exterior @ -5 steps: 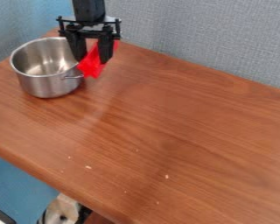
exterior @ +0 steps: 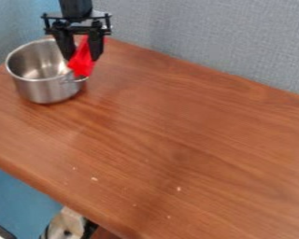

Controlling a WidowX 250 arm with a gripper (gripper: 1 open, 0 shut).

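Observation:
My black gripper (exterior: 79, 48) is at the top left, above the right rim of a steel pot (exterior: 46, 86) on the wooden table. It is shut on a bright red object (exterior: 81, 61), which hangs below the fingers at the pot's right side, partly in front of the rim. Whether the red object is over the pot's opening or just outside it is hard to tell.
The wooden table (exterior: 202, 149) is bare to the right and front. A grey textured wall (exterior: 215, 37) runs along the back, a bluish one at the left. The table's front left edge drops to a blue floor (exterior: 21, 196).
My gripper and the red object have moved left, from beside the pot toward and over its right rim. The pot has moved slightly left.

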